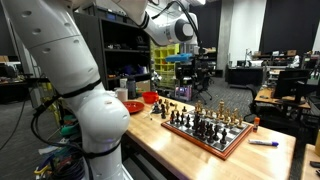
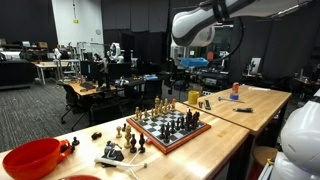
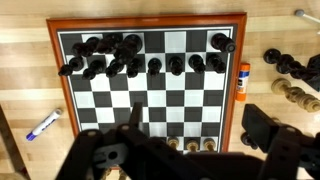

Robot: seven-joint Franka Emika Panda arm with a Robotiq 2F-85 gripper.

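In the wrist view a chessboard [image 3: 140, 22] with a brown frame lies below my gripper. The two dark fingers stand wide apart at the bottom of that view, so the gripper is open with nothing between them. Dark chess pieces [image 3: 175, 64] crowd the far rows of the board there. Light pieces [image 3: 172, 143] show at the lower edge, partly cut off by the gripper. From the first exterior view, the gripper [image 1: 187, 78] hangs high above the table, clear of every piece.
Loose dark pieces [image 3: 290, 67] and light pieces [image 3: 296, 94] lie beside the board. An orange tube [image 3: 242, 82] is at its edge, a white marker [image 3: 45, 123] on the other side. A red bowl [image 2: 30, 158] and a yellow mug [image 2: 193, 97] also stand on the table.
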